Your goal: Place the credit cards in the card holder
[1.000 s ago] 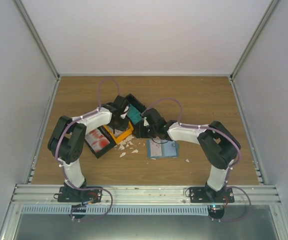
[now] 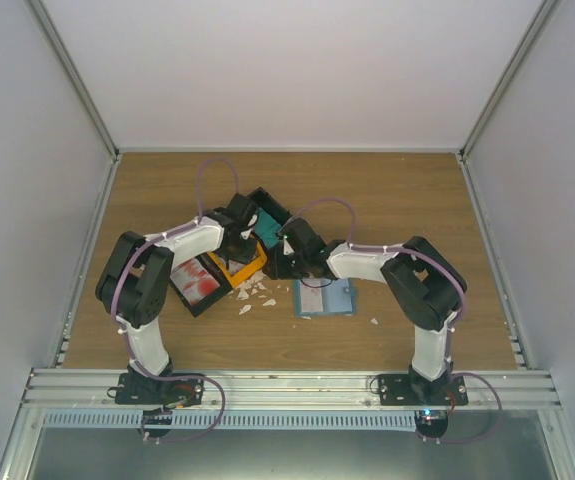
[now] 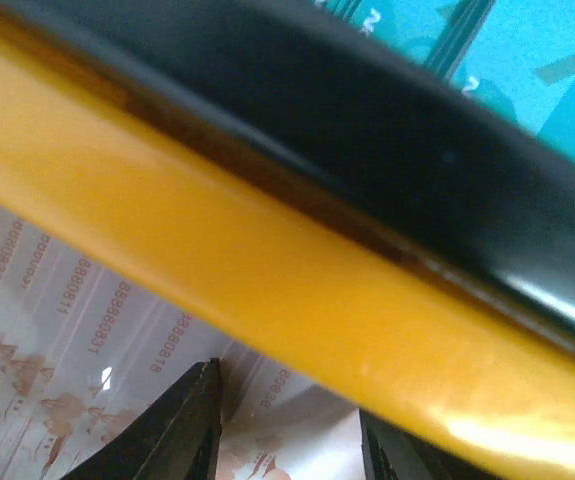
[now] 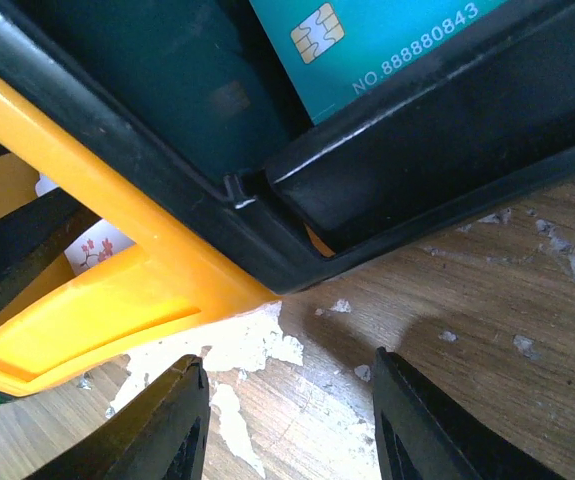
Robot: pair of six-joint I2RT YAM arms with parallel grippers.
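Note:
The card holder [image 2: 247,266] has several compartments: black ones with teal cards [image 4: 387,40], a yellow one [image 4: 117,300] with pale cards, and a black one with red-white cards [image 2: 195,280]. My left gripper is low inside the yellow compartment, fingers apart over pale cards [image 3: 87,340]; whether a card is between them is unclear. My right gripper stands open just outside the holder's yellow and black edge, nothing visible between its fingers. A light blue and white item [image 2: 337,298] lies on the table below my right arm.
Pale flakes [image 2: 247,308] are scattered on the wooden table near the holder. The back and right side of the table [image 2: 417,190] are clear. The side walls bound the workspace.
The right arm has moved slightly left over the last second. The left arm has shifted only slightly.

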